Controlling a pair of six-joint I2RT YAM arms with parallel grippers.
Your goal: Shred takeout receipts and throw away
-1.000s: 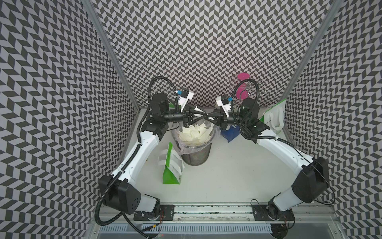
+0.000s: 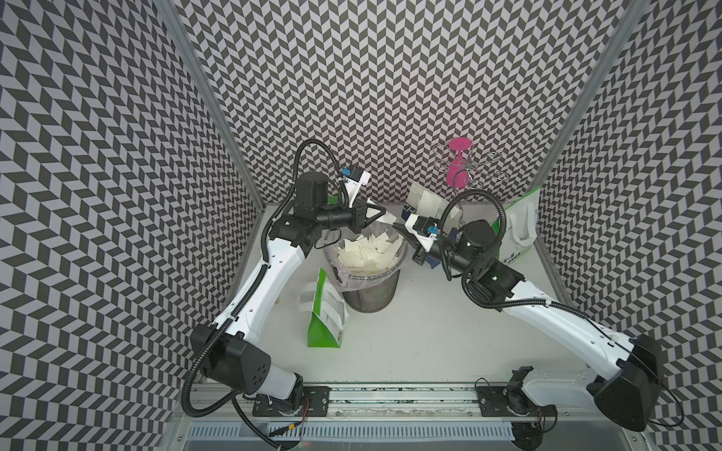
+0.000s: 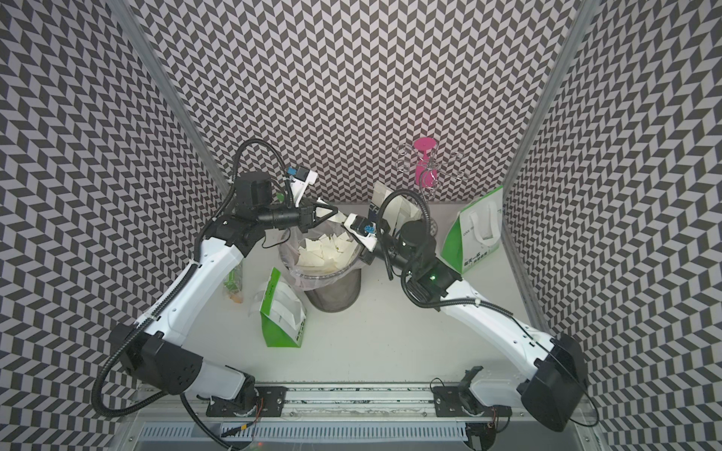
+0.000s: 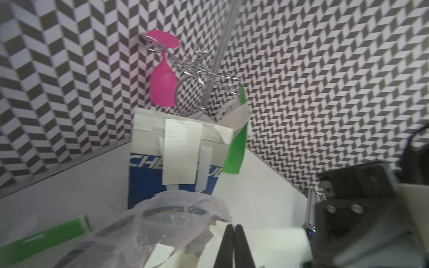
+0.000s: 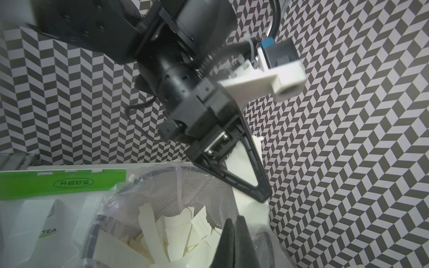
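Note:
Over the bin's back rim, my left gripper [image 2: 380,212] is shut, with a pale paper piece at its fingertips, hanging down in the right wrist view. My right gripper is shut, nothing visible between its fingers, just right of that paper above the bin. The mesh bin [image 2: 368,297] has a plastic liner and holds many cream paper pieces [image 3: 325,255]. Behind it stands a blue-and-cream bag [image 4: 147,174] with a white receipt [image 4: 181,151] on its front.
Green-and-white bags stand front-left [image 2: 325,330] and at the right [image 3: 474,233]. A pink object [image 3: 425,173] with metal wire stands at the back. The front-right table [image 2: 451,338] is clear.
My right gripper has pulled away a little to the right and toward the front, its arm swinging right, uncovering the blue-and-cream bag. My left gripper has risen slightly, and the paper at its tips now shows.

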